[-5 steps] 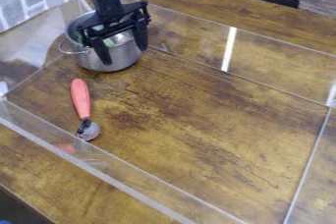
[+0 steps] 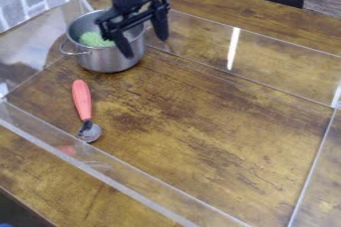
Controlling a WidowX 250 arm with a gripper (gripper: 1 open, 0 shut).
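A steel pot [image 2: 114, 54] stands at the upper left of the wooden table, with something green [image 2: 95, 39] inside it. My black gripper [image 2: 139, 38] hangs over the pot's right side, open, its fingers spread; whether anything touches the rim is hard to tell. A red-handled tool [image 2: 80, 102] with a round metal head lies on the table below the pot.
Clear panels run along the table's left, front and right edges. A white strip [image 2: 233, 48] stands out at the back right. The middle and right of the tabletop [image 2: 233, 141] are bare.
My gripper has risen and moved to the right, uncovering more of the green thing in the pot. The red-handled tool has not moved.
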